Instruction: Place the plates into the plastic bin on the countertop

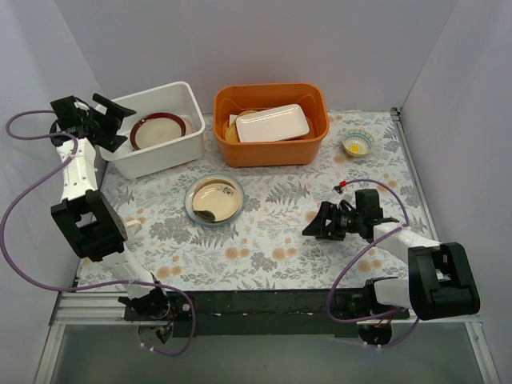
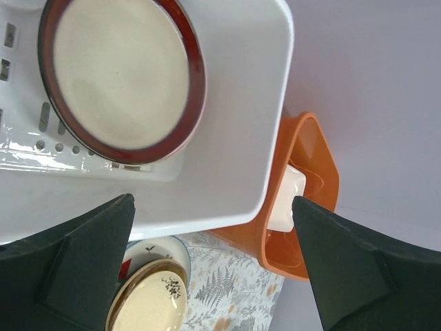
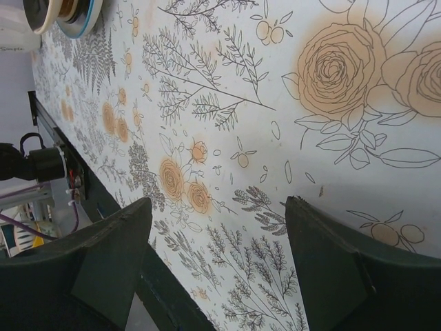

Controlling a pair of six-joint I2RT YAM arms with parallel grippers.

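Observation:
A cream plate with a brown-red rim [image 1: 157,132] lies inside the white plastic bin [image 1: 164,156] at the back left. At the bin's left end my left gripper [image 1: 126,124] is open, its fingers apart. The left wrist view shows the rimmed plate [image 2: 124,76] beyond those fingers [image 2: 89,255], clear of them. On the counter sits a stack of cream dishes [image 1: 216,198] on a blue-edged plate [image 1: 190,210]. Over bare tablecloth at the right my right gripper [image 1: 312,230] hangs open, nothing between its fingers.
An orange bin [image 1: 272,154] beside the white one holds a white rectangular tray [image 1: 274,124]. A small patterned bowl [image 1: 358,142] stands at the back right. The front of the counter is clear.

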